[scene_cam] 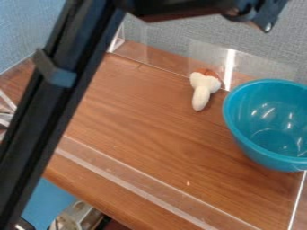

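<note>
A black arm reaches from the lower left up to the top edge of the view, where part of a dark gripper [252,11] shows, cut off by the frame; its fingers cannot be made out. Below it, a small pale object [202,94] with an orange top lies on the wooden surface [144,135]. Right of that object stands a teal bowl [264,126], empty as far as it shows.
Clear panels line the back by the grey wall [192,40], and clear strips run along the front and right of the wooden surface. The middle and left of the surface are free. Metal hardware sits below the front edge at lower left.
</note>
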